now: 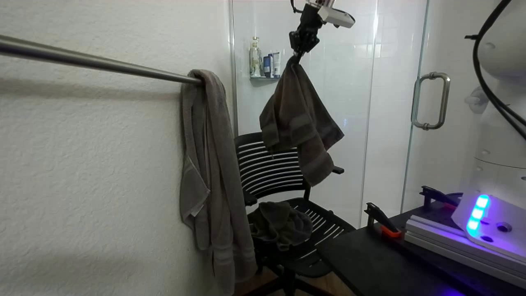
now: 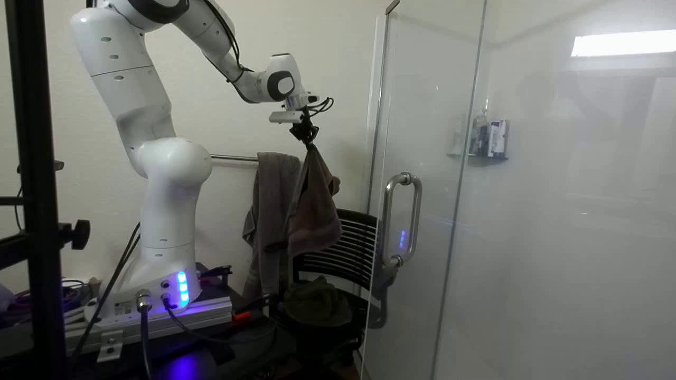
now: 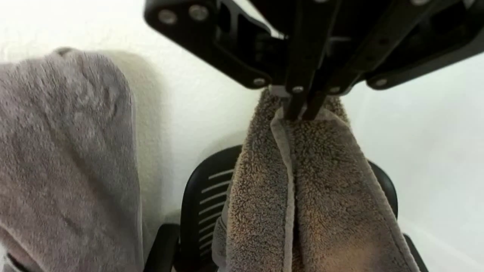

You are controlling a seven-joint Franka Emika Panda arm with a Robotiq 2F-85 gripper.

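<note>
A small brown-grey towel (image 1: pixel 298 111) hangs in the air in front of the chair's back, pinched near its top by my gripper (image 1: pixel 298 55), which is shut on it. In the wrist view the fingertips of my gripper press together over a folded edge of that towel (image 3: pixel 326 190), and its two sides drape down. A larger grey towel (image 1: pixel 214 172) lies over the metal rail (image 1: pixel 98 60), left of the held one. On the chair seat rests a crumpled dark towel (image 1: pixel 280 224).
The black chair (image 1: pixel 268 165) stands below the held towel. Behind it is the glass shower wall with a door handle (image 1: pixel 444 101) and a small shelf of bottles (image 1: pixel 255 60). A black table (image 1: pixel 374 264) with clamps fills the lower right.
</note>
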